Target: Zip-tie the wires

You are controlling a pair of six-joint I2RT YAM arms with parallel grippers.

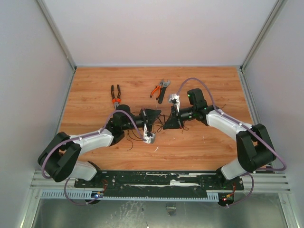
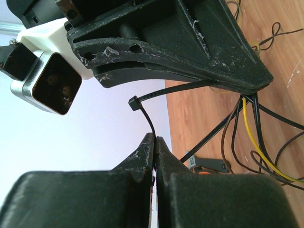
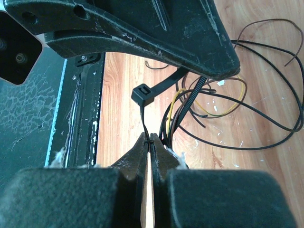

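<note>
In the left wrist view a black zip tie (image 2: 178, 88) has its small square head near the other gripper's finger, and its thin tail runs down between the tips of my left gripper, which is shut on it. Likewise, the right wrist view shows a zip tie head (image 3: 143, 95) with a thin tail reaching the tips of my right gripper, shut on that tail. A bundle of black, brown and yellow wires (image 2: 248, 122) passes close by the fingertips. Fingers hide part of the strap, so how far it encircles the wires cannot be told.
Red-handled pliers (image 1: 116, 99) lie at the back left of the wooden table. Orange pliers (image 1: 156, 89) and an adjustable wrench (image 1: 163, 92) lie behind the grippers. Loose wire ends (image 3: 266, 61) spread around. The front right tabletop is clear.
</note>
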